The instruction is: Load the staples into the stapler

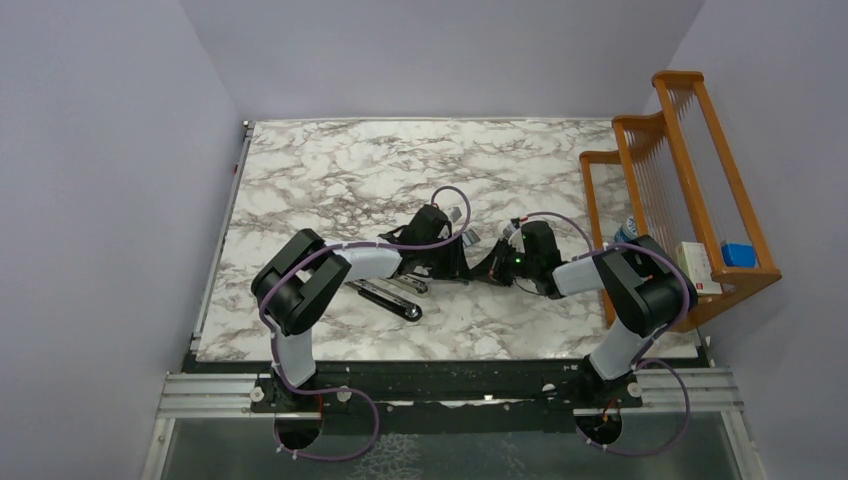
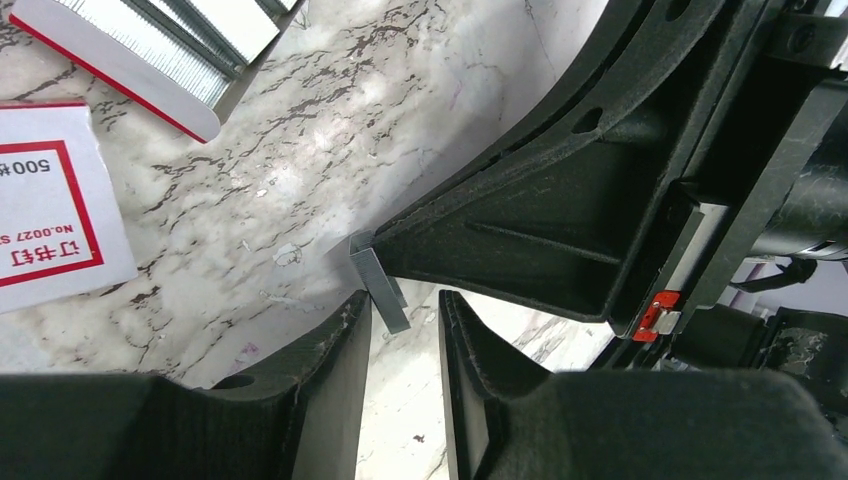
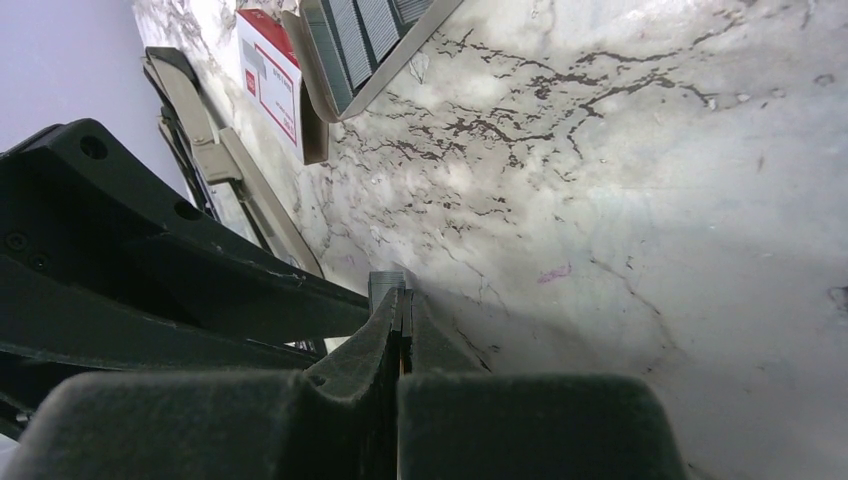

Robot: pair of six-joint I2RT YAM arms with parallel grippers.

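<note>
A short grey staple strip (image 2: 380,288) sits at the tip of my right gripper (image 1: 478,274), which is shut on it. In the right wrist view the strip's end (image 3: 385,283) shows beside the closed fingertips. My left gripper is part open, and the strip's free end reaches between its fingers, close to the left-hand one. Whether that finger touches the strip, I cannot tell. The opened stapler (image 1: 400,283) lies on the table under and in front of my left arm, partly hidden; its long body (image 3: 262,195) shows in the right wrist view.
An open staple box with several strips (image 2: 165,65) and a white-and-red box piece (image 2: 50,205) lie on the marble table close to both grippers. A wooden rack (image 1: 690,180) stands at the right. The table's back and front left are bare.
</note>
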